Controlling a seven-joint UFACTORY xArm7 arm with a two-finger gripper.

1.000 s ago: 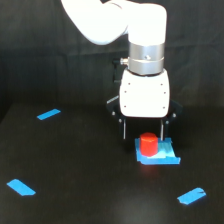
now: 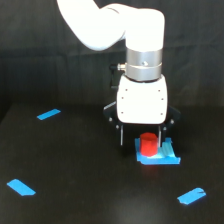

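Note:
A small red object (image 2: 149, 145) sits on or just in front of a bright blue piece (image 2: 169, 158), right of centre in the camera view. Whether it rests on the blue surface or stands before it, I cannot tell. My white gripper (image 2: 141, 139) points down above and around this spot, its thin dark fingers (image 2: 121, 137) spread wide apart. The red object shows between the two fingers, nearer the right one, and no contact is visible.
Blue strips lie flat on the dark table: one at the far left (image 2: 48, 114), one at the front left (image 2: 21, 187) and one at the front right (image 2: 191, 196). Bare table fills the left and front middle.
My gripper has shifted slightly left and a little lower in the view. The red object, the blue piece beneath it and the strips appear unmoved.

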